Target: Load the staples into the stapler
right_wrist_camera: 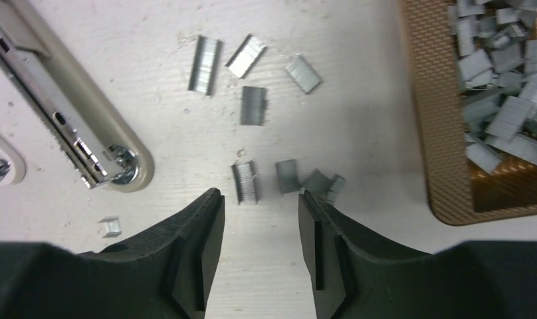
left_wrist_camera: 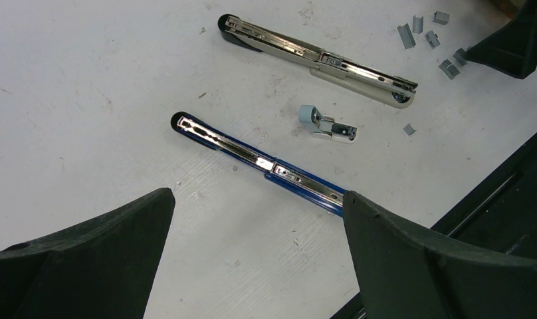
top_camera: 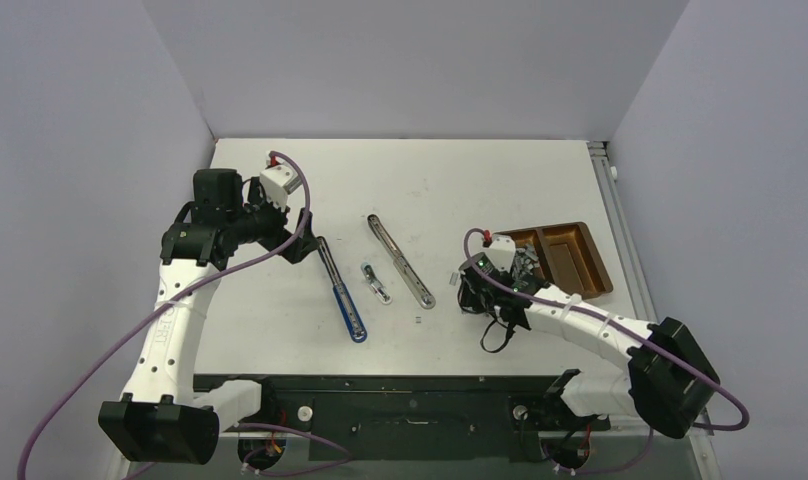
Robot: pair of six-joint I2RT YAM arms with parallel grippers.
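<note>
Three opened staplers lie on the white table: a blue long one, a beige long one, and a small one between them. Loose staple strips lie right of the beige stapler, with more heaped in a brown divided tray. My left gripper is open above the blue stapler's area, nothing between its fingers. My right gripper is open above the loose strips just left of the tray; no strip is visibly held.
The back of the table is clear, as is much of the front. The tray's right compartment looks empty. Walls enclose the sides and back.
</note>
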